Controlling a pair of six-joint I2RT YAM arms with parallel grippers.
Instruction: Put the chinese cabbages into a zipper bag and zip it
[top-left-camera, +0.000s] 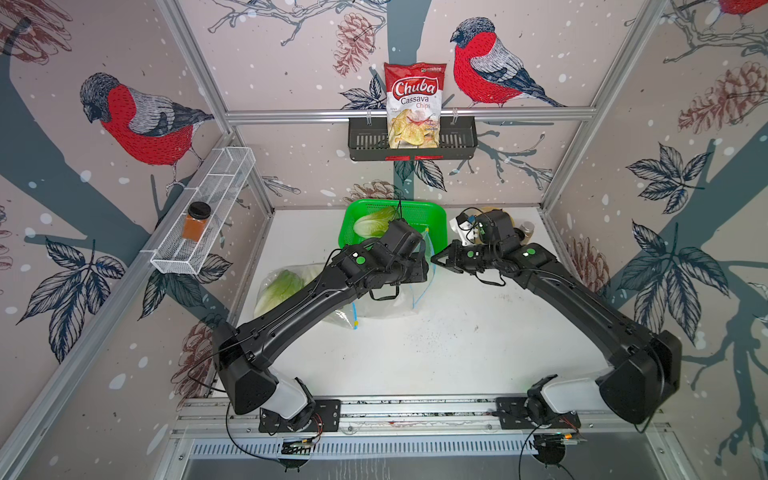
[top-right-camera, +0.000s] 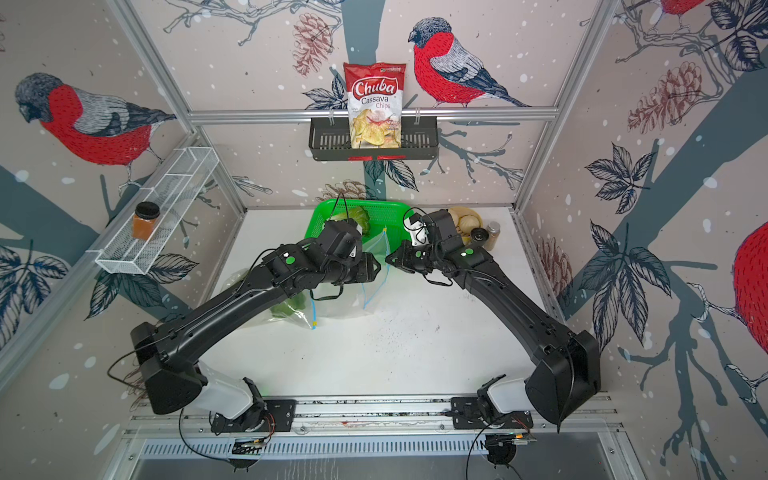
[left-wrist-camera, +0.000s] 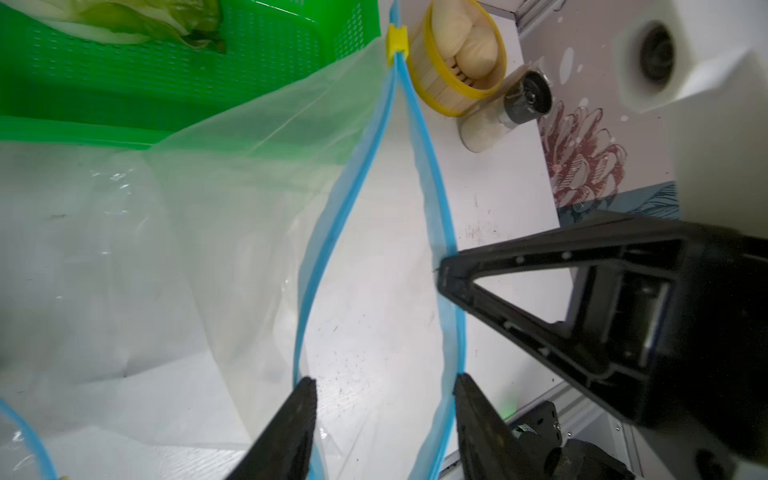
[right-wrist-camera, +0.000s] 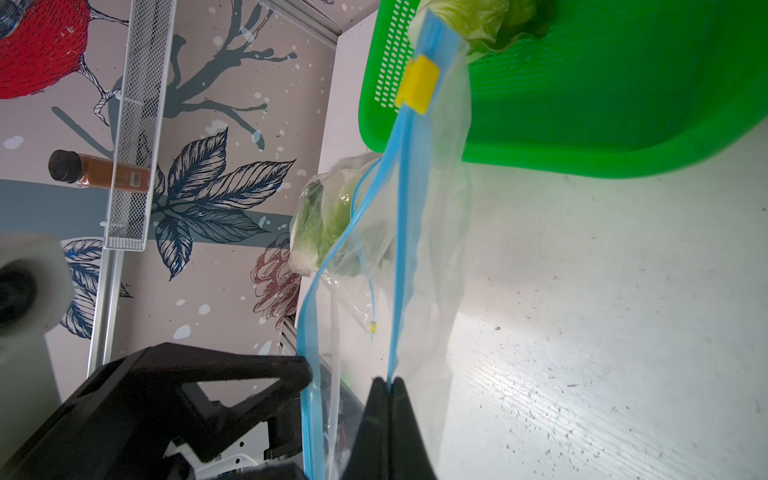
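A clear zipper bag (left-wrist-camera: 232, 216) with blue strips hangs between my grippers, its mouth spread and its yellow slider (left-wrist-camera: 397, 41) at the far end. My right gripper is shut on one blue strip of it. My left gripper stands open at the bag's mouth, its fingertips close to the two strips. One chinese cabbage (right-wrist-camera: 488, 25) lies in the green basket (right-wrist-camera: 552, 160) behind the bag. Another cabbage (top-left-camera: 280, 292) is inside a second zipper bag (right-wrist-camera: 352, 292) on the table's left, partly hidden by my left arm in the top views.
A steamer basket with buns (left-wrist-camera: 436, 76) and a shaker with a black lid (left-wrist-camera: 500, 116) stand at the back right. The table's front and right are otherwise clear. A wire shelf (top-left-camera: 204, 212) hangs on the left wall; a black rack (top-left-camera: 368, 148) holds chips at the back.
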